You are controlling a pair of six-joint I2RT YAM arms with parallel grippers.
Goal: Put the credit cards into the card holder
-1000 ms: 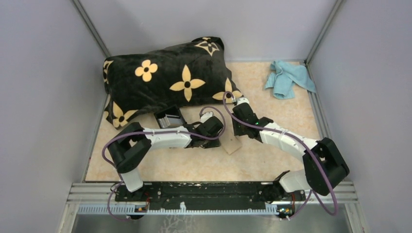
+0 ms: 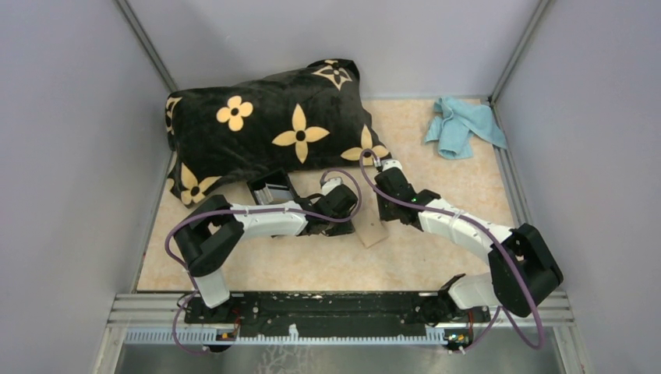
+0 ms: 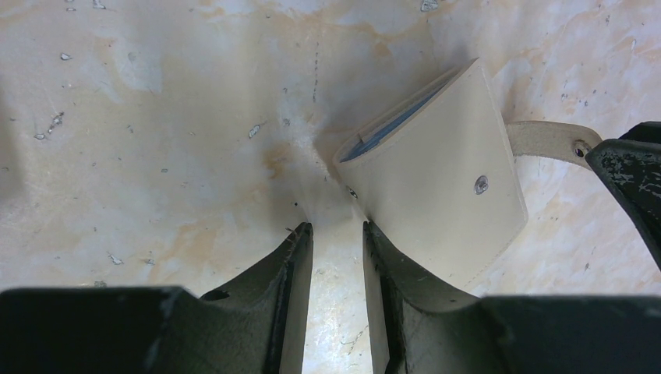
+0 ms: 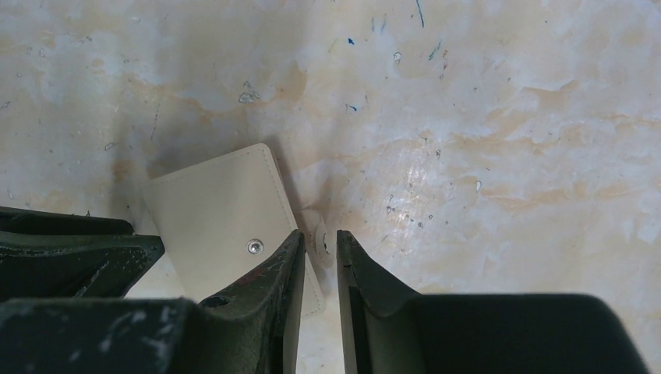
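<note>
The beige card holder [image 2: 372,231] lies on the table between my two grippers. In the left wrist view, its mouth is parted and something blue [image 3: 400,127] shows inside. My left gripper is partly open, its right finger by the holder's near edge, with nothing seen gripped. The holder's strap [image 3: 552,142] sticks out, its snap end by the right gripper's dark finger [image 3: 635,167]. My right gripper is partly open too; the pale strap [image 4: 321,243] shows edge-on in the gap between its fingertips. Cards [image 2: 274,192] appear in the black box [image 2: 285,176].
The left arm passes just in front of the black box. A dark patterned pillow [image 2: 265,121] fills the back left, and a blue cloth [image 2: 460,128] lies at the back right. Bare table [image 2: 312,269] stretches along the front.
The right arm has shifted slightly to the right and towards the front. The left arm and the card holder look much the same.
</note>
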